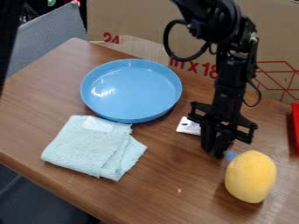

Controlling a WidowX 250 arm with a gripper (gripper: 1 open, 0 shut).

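My black gripper (219, 145) is low over a white tube (188, 125), its fingers down around the tube's middle and hiding much of it. Whether they grip it is unclear. A yellow mango-like object (250, 178) sits just in front and to the right of the gripper. A light blue plate (129, 87) lies to the left rear, and a folded pale cloth (87, 149) lies at front left on the wooden table (47, 87).
A cardboard box (128, 22) stands along the back. A red object (295, 118) is at the right edge. The left part of the table and the front middle are otherwise clear.
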